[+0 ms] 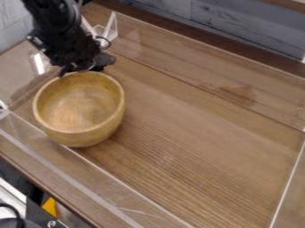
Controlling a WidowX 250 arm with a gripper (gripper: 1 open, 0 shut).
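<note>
My dark gripper [78, 68] reaches down from the upper left to just behind a large tan bowl [78, 125], at its back rim. The fingertips are dark and small in view, so I cannot make out what is between them. The bowl is upright on the left side of the wooden table and looks empty inside.
The wooden table [202, 142] is clear across the middle and right. A grey plank wall [226, 27] runs along the back. The table's front-left edge lies just below the bowl, with dark items beyond it.
</note>
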